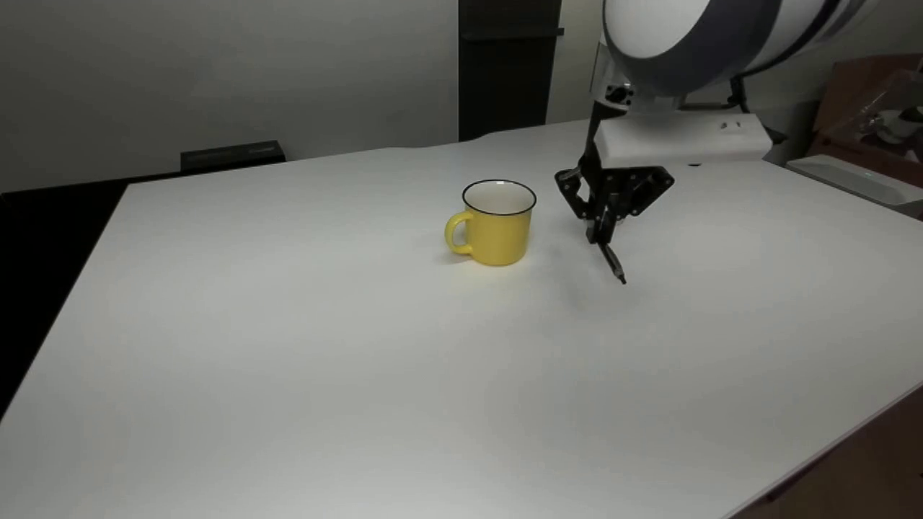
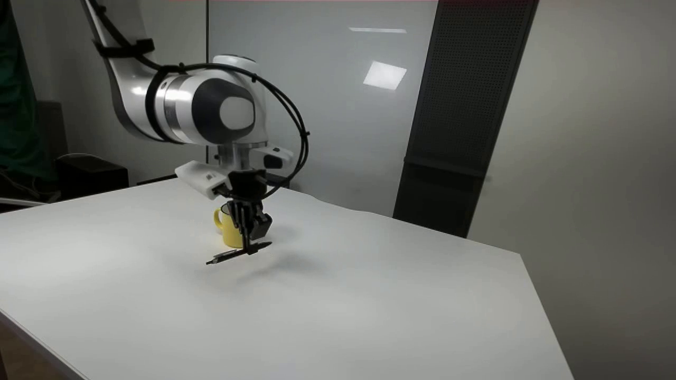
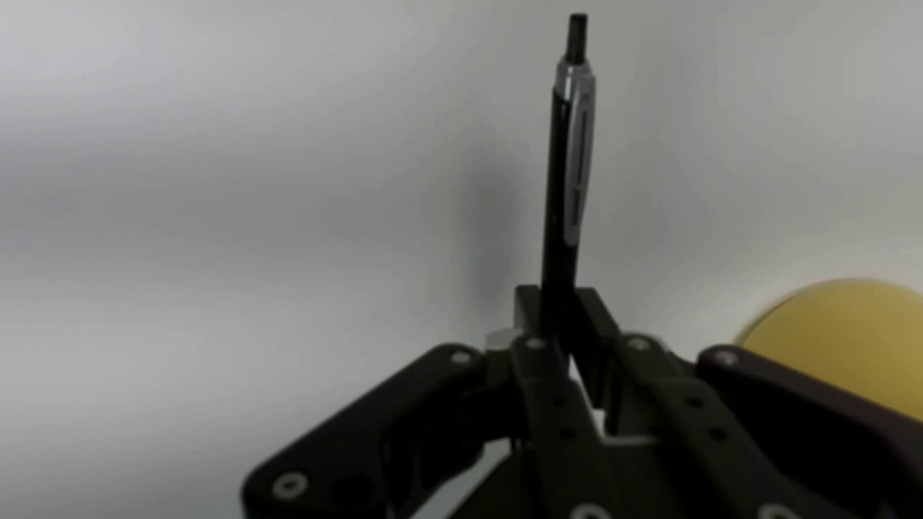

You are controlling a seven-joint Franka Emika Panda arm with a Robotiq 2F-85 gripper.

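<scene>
A black pen with a silver clip is pinched between the fingertips of my gripper, which is shut on it. In exterior view 1 the pen slants down from the gripper, clear of the table. Exterior view 2 shows the pen jutting out on both sides of the fingers, its shadow apart from it on the table. A yellow mug with a black rim stands upright beside the gripper, its handle pointing left in exterior view 1. In the wrist view, part of the mug shows at the right edge.
The white table is otherwise bare, with wide free room at the front and left in exterior view 1. A dark box sits by the wall behind the table's far edge.
</scene>
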